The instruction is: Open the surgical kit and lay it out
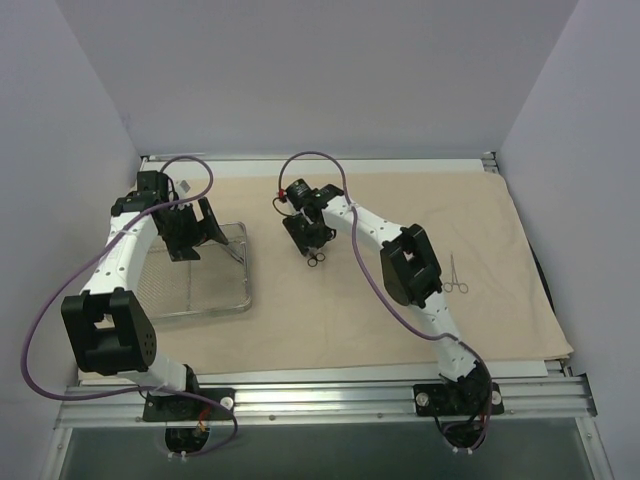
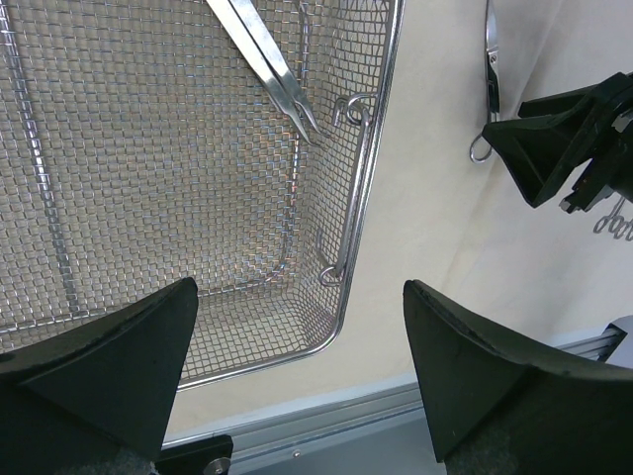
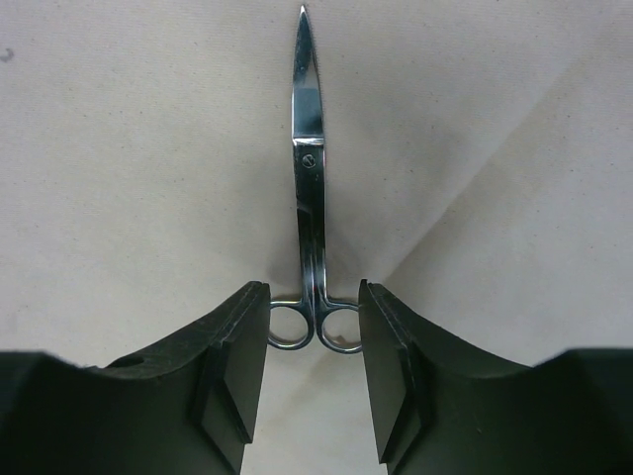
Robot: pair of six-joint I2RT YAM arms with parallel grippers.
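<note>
A pair of metal scissors [image 3: 311,218] lies on the cloth, its finger rings [image 1: 316,260] toward the front. Over those rings is my right gripper, part open with a fingertip on each side. The fingertips cover the rings' outer edges; whether they touch cannot be told. My left gripper stands wide open and empty above the right part of the wire mesh basket [image 1: 248,290]. Silver tweezers [image 2: 259,61] rest inside that basket near its right wall. Another ringed instrument [image 1: 454,278] lies far right on the cloth.
A pale cloth [image 1: 300,330] covers most of the table, with free room at the front middle and back right. The basket's wire rim [image 2: 358,198] stands up on the left. A purple cable [image 1: 372,275] loops over the right arm.
</note>
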